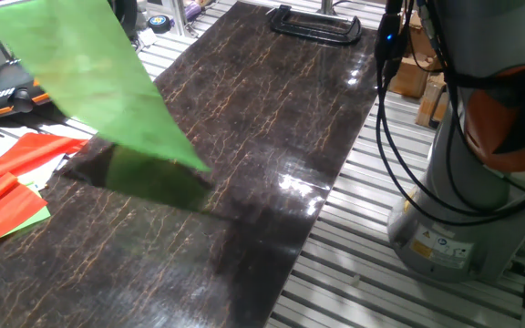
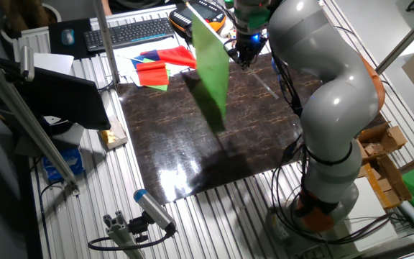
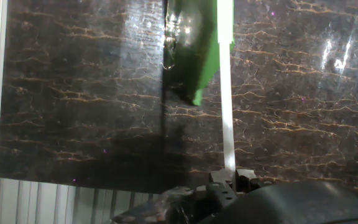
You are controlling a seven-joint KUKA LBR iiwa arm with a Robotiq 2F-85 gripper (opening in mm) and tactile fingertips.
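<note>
A green flag (image 1: 98,87) hangs in the air over the dark marbled board (image 1: 244,137), its lower corner pointing down. Exterior view 2 shows the flag (image 2: 212,65) on a thin white pole (image 2: 266,85) that slants past my gripper (image 2: 246,57). In the wrist view the white pole (image 3: 227,106) runs straight up from my gripper, whose fingers are shut on it. Part of the green cloth (image 3: 197,50) lies to the left of the pole there. The gripper is out of sight in exterior view 1.
Red, blue and green flags (image 1: 7,200) lie bunched at the board's left edge. An orange-black device (image 1: 12,91) and a keyboard (image 2: 129,33) are near them. A black clamp-like frame (image 1: 315,25) rests at the board's far end. Most of the board is bare.
</note>
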